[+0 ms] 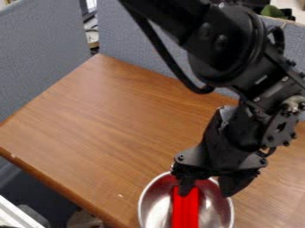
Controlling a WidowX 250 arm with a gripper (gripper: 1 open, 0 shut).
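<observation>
The black arm reaches down from the top of the camera view to my gripper (212,175), low on the right over a steel pot (154,201). A red elongated object (185,210) lies inside the pot, partly hidden under the gripper. The gripper is open; whether anything is between its fingers is hard to see.
The wooden table (89,125) is clear on the left and middle. Grey padded walls (36,58) border it at the back and left. A dark gap runs along the lower left edge.
</observation>
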